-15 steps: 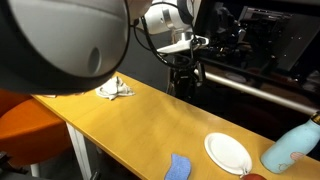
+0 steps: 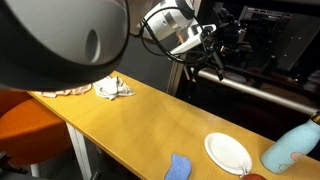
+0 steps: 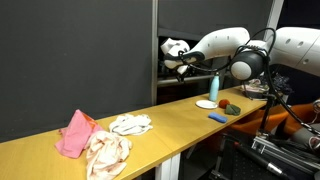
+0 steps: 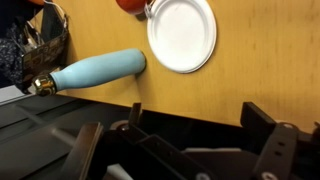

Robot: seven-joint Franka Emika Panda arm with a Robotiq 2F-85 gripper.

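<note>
High over the back edge of the table, my gripper (image 2: 215,68) hangs open and empty. Its dark fingers (image 4: 133,118) stand wide apart in the wrist view. No object is touching it. A white plate (image 2: 228,152) lies at the right of the table. Beside the plate stands a light blue bottle (image 2: 290,147), and a red round thing (image 4: 131,5) sits close to the plate's rim. A blue item (image 2: 178,168), perhaps a sponge or cloth, rests near the front edge.
A white cloth (image 3: 130,124), a cream cloth (image 3: 108,152) and a pink cloth (image 3: 76,134) lie at the other end. An orange chair (image 2: 35,130) stands in front. The middle of the wooden table (image 2: 140,120) is clear; a dark panel rises behind it.
In exterior view 1 my gripper has swung right and a little upward over the last second, with the arm shifting too. The objects on the table have stayed put.
</note>
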